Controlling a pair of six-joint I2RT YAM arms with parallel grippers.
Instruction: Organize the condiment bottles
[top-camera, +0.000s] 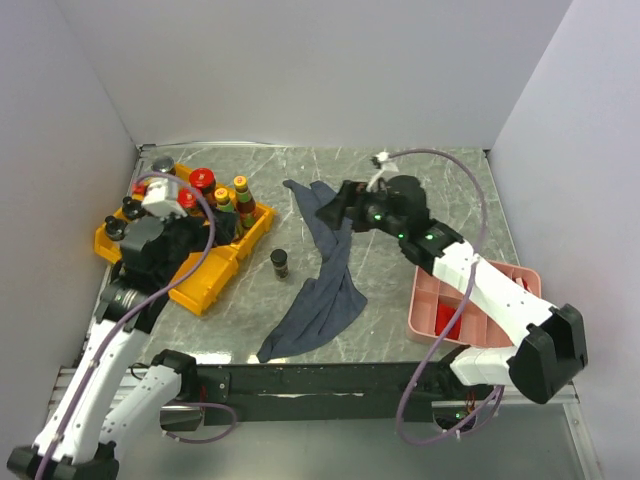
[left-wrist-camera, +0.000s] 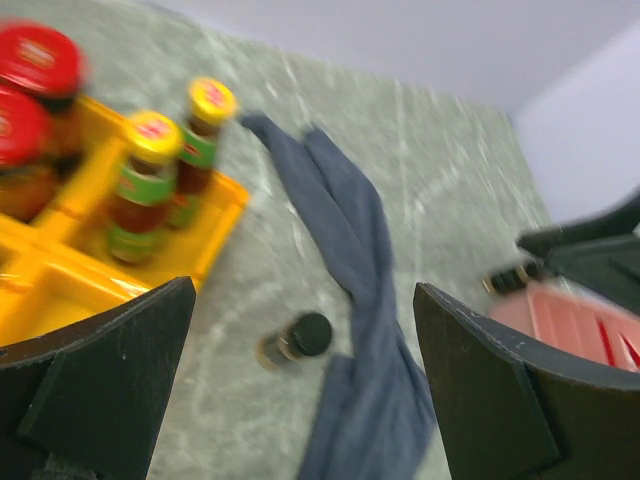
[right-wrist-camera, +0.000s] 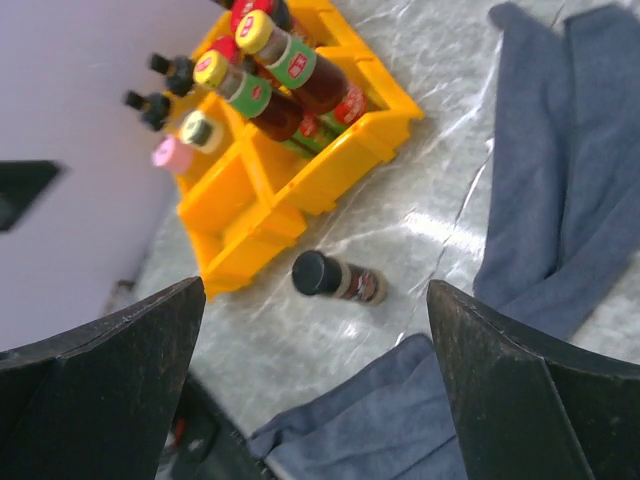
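Observation:
A small black-capped bottle (top-camera: 279, 263) stands on the grey table between the yellow organizer (top-camera: 205, 283) and a dark cloth. My left gripper (top-camera: 232, 226) is open over the organizer's right part; in its wrist view the black-capped bottle (left-wrist-camera: 296, 339) shows beyond the empty gap. Two yellow-capped bottles (top-camera: 245, 202) stand in the organizer, with red-lidded jars (top-camera: 202, 180) and several dark-capped bottles (top-camera: 116, 228) to their left. My right gripper (top-camera: 329, 213), also open and empty, hangs above the cloth; its wrist view shows the same small bottle (right-wrist-camera: 338, 278) upright and apart from the fingers.
The crumpled dark blue cloth (top-camera: 330, 295) lies mid-table. A pink divided bin (top-camera: 422, 300) holding red items sits at the right front, partly under my right arm. Near it is something small and dark. The table's back right is clear.

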